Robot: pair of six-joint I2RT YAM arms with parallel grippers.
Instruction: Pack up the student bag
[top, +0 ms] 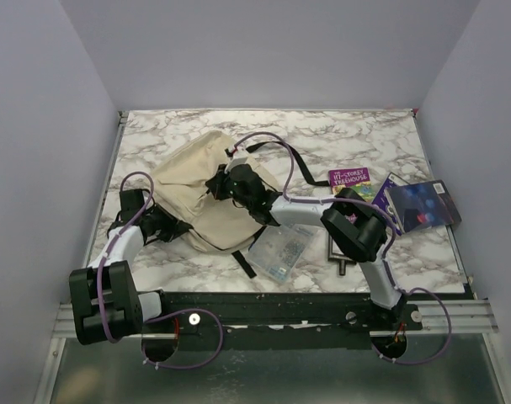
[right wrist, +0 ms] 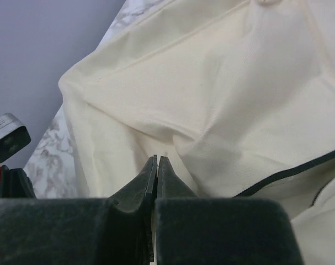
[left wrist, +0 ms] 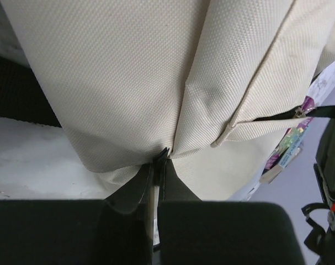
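Note:
A cream canvas bag [top: 194, 167] lies on the marble table's left half. My left gripper [top: 182, 228] is shut at the bag's near-left part; in the left wrist view its fingertips [left wrist: 161, 156] touch a fold of fabric, and I cannot tell whether any is between them. My right gripper [top: 215, 183] is over the bag's middle; in the right wrist view it is shut, nothing visible between its tips, above folds and a dark-edged opening [right wrist: 288, 171].
At the right lie books [top: 349, 178] and a dark item [top: 342, 266]. A clear case [top: 280, 252] sits front centre; a black strap [top: 306, 168] runs behind. The back right is clear.

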